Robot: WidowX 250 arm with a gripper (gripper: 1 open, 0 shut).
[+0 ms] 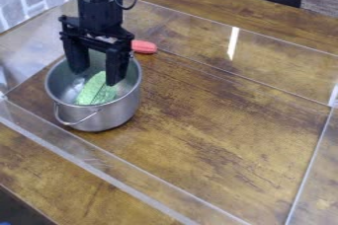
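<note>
A steel pot [93, 111] with a wire handle stands at the left of the wooden table. A pale green oblong object [95, 90] lies inside it. My black gripper [98, 67] hangs over and partly into the pot's mouth, its fingers apart above the green object, with nothing visible held between them.
A red object [142, 47] lies behind the pot to the right. Most of the wooden table [231, 130] to the right is bare. Clear panels or edges border the workspace.
</note>
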